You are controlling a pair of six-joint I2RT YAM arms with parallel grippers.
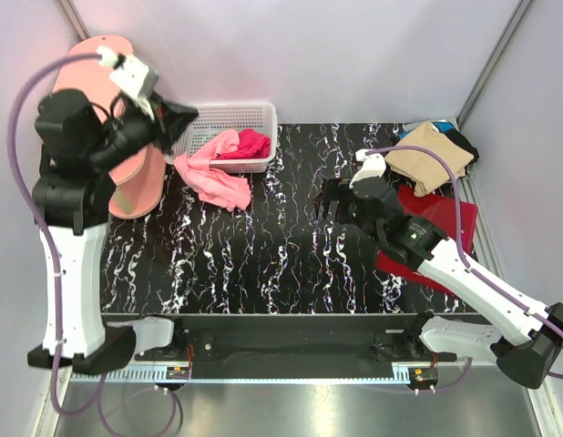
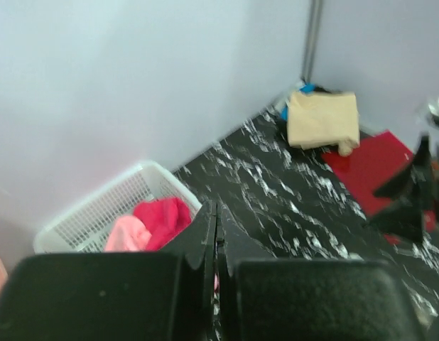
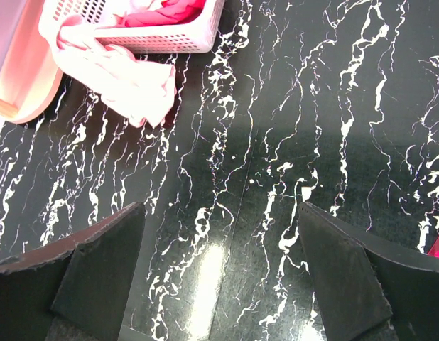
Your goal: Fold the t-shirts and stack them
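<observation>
A light pink t-shirt hangs over the front edge of the white basket, its lower part on the black table. A darker red-pink shirt lies inside the basket. High above the basket's left side is my left gripper, blurred. In the left wrist view its fingertips stand close together with no cloth visible between them. The light pink shirt appears apart from it, partly hidden behind the fingers there. My right gripper is open and empty over the middle of the table.
Folded cloths, a tan one on top, are stacked at the back right. A red sheet lies under my right arm. A pink tiered shelf stands at the left. The table's middle is clear.
</observation>
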